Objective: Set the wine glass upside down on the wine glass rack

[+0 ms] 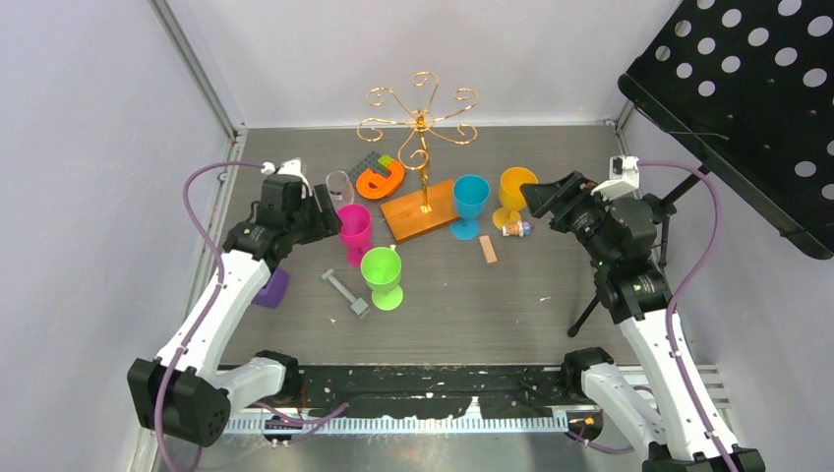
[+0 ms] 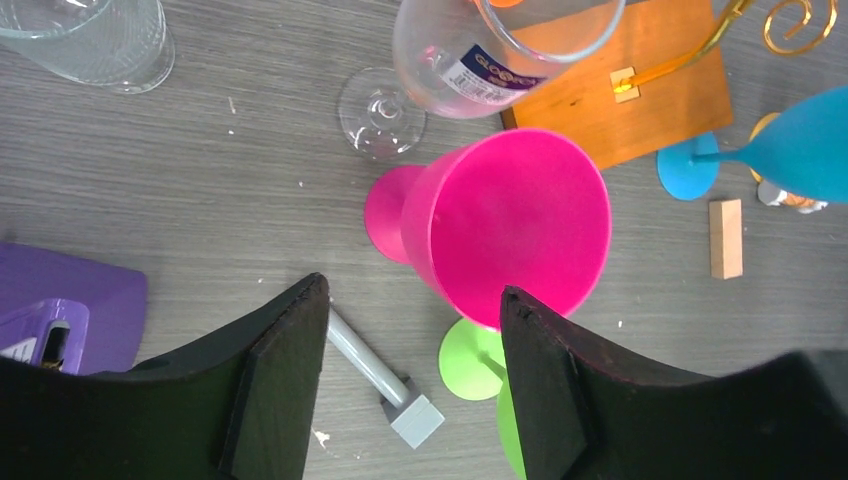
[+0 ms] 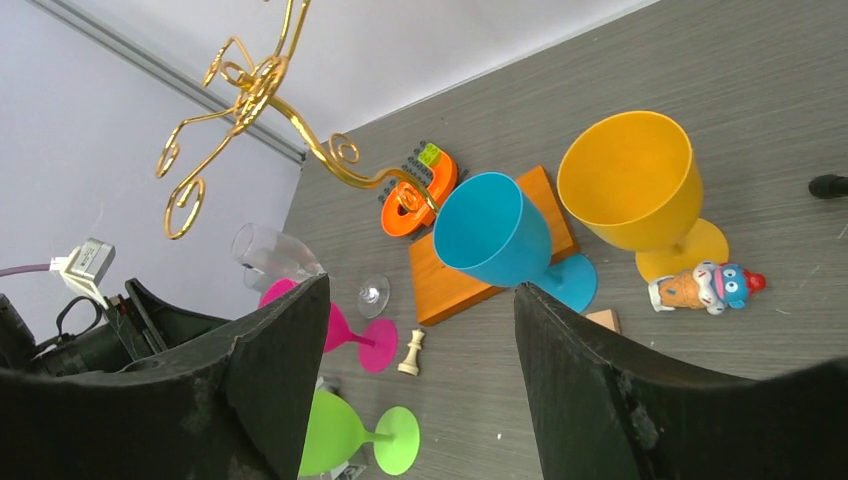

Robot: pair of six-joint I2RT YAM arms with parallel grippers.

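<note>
The gold wine glass rack [image 1: 418, 123] stands on a wooden base [image 1: 408, 211], empty. Around it stand a clear glass [image 1: 337, 184], pink [image 1: 355, 228], green [image 1: 384, 275], blue [image 1: 469, 202] and yellow [image 1: 513, 189] goblets. In the left wrist view, my left gripper hangs over the table just beside the pink goblet, its fingers parted with nothing visible between them. My right gripper is raised to the right of the yellow goblet in the top view, open and empty, facing the blue and yellow goblets.
A purple box [image 2: 75, 290], grey tool [image 1: 344, 293], orange toy [image 1: 382, 182], wooden block [image 2: 725, 237] and figurine [image 3: 705, 287] lie around. The black perforated stand [image 1: 738, 108] borders the right. The table's front right is fairly clear.
</note>
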